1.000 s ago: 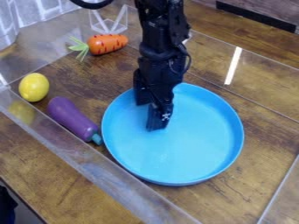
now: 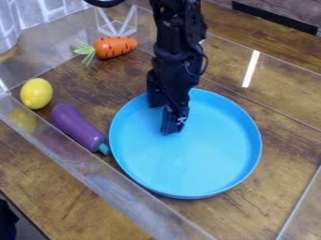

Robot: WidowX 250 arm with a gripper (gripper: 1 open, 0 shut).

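The black gripper (image 2: pixel 171 111) reaches down from the top centre to the back-left part of a blue plate (image 2: pixel 189 159). Its lower parts are dark and overlap, so whether it is open or shut, or has anything between its fingers, is hard to see.
An orange carrot (image 2: pixel 115 46) lies at the back left, a yellow lemon (image 2: pixel 37 93) at the far left, and a purple eggplant (image 2: pixel 78 127) just left of the plate. The wooden surface (image 2: pixel 269 75) is clear on the right. A transparent edge runs along the left.
The gripper has shifted slightly over the back-left of the plate. The plate and vegetables look unmoved.
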